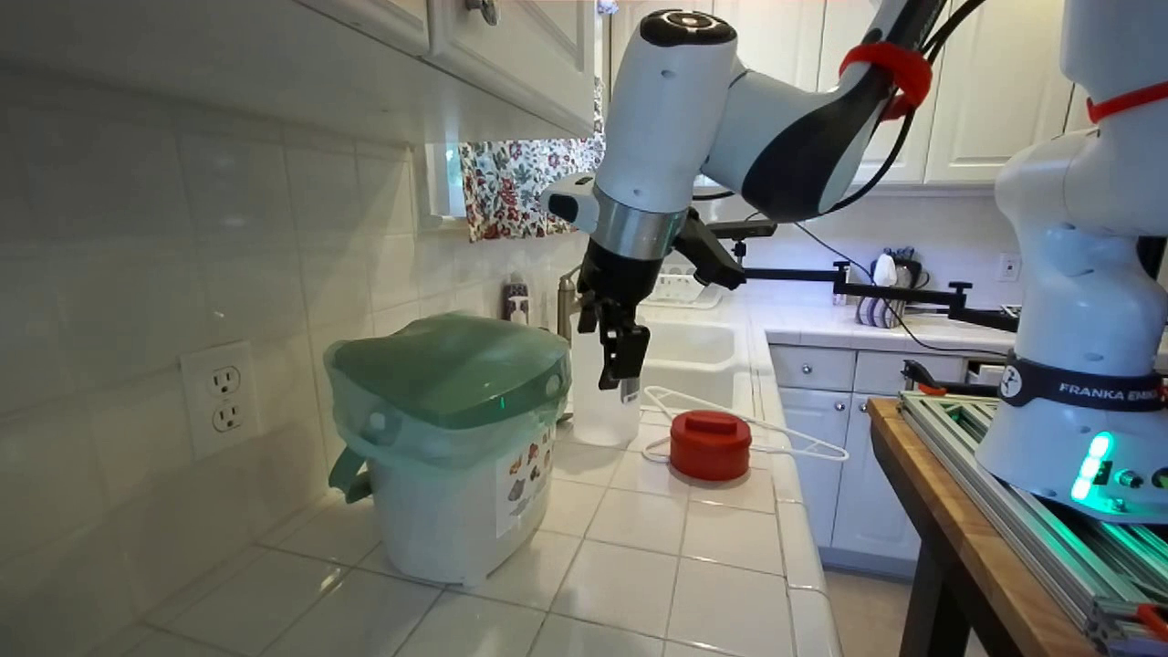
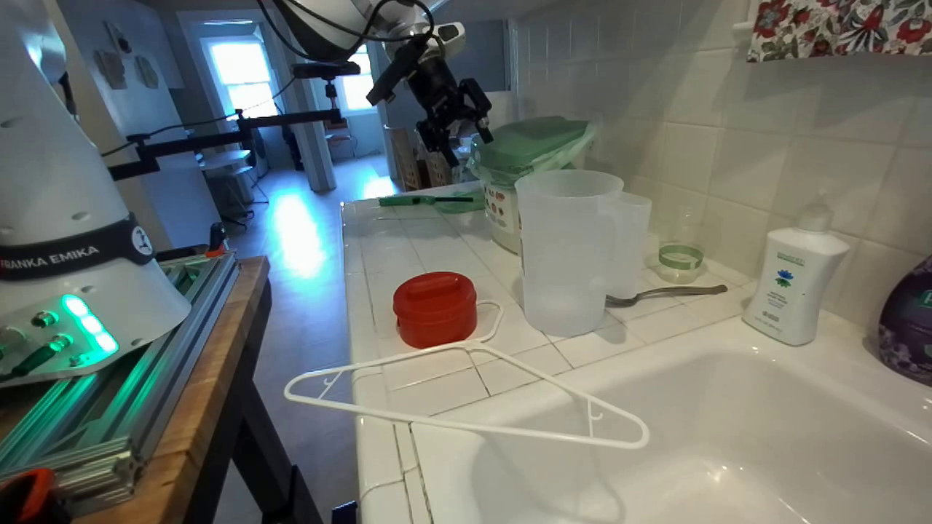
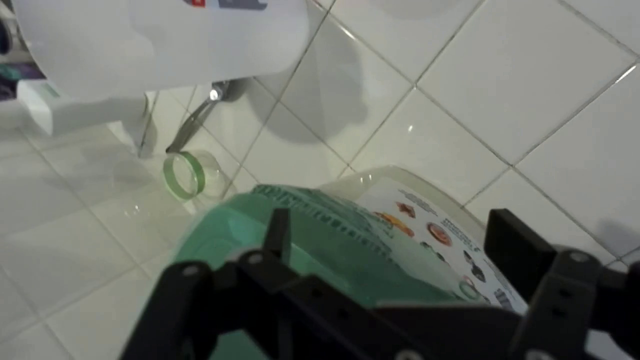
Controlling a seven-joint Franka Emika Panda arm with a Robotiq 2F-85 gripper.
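Observation:
My gripper (image 1: 605,349) hangs tilted in the air beside the green-lidded bin, its fingers open and empty. The white bin (image 1: 443,515) stands against the tiled wall, with a green lid (image 1: 438,367) and a translucent green liner over its rim. Seen from the wrist, the spread fingers (image 3: 517,249) frame the lid's edge and the bin's printed label (image 3: 441,231), with no contact that I can make out. A red round container (image 2: 435,307) sits on the counter between the bin and the sink.
Near the bin stands a frosted pitcher (image 2: 568,262). A white hanger (image 2: 472,429) lies partly over the sink (image 2: 725,393). Behind the pitcher are a fork (image 2: 668,295) and a small glass (image 2: 681,257). The counter's front strip beside the bin has a green-handled object lying on it.

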